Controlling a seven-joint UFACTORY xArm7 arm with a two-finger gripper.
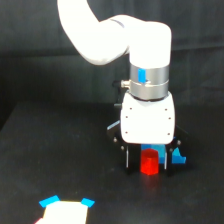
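Observation:
A small red block stands upright on the dark table, at the blue-marked patch right of centre. My gripper is pointing down over it, with one dark finger on each side of the block. Gaps show between the block and both fingers, so the gripper looks open. The white hand hides the back of the patch.
At the lower left lies a pale square with blue tape at its corners, cut off by the frame's bottom edge. Dark table between the two marked spots is bare. A dark curtain-like backdrop hangs behind.

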